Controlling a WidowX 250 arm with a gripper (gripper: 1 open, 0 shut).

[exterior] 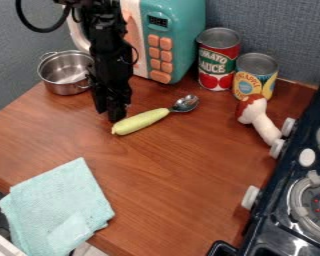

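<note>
My black gripper (112,106) hangs over the wooden counter in front of the toy microwave, its tip low beside the left end of a silver spoon's thick pale green handle. The spoon's silver bowl (186,104) lies at the right end of its pale green handle. The gripper is dark and I cannot tell whether it is open or shut.
A steel pot (64,75) is at back left, cans (218,65) at back right, a white and red toy (260,122) beside the stove (296,200). A folded cloth (56,205) lies front left. The counter's middle is clear.
</note>
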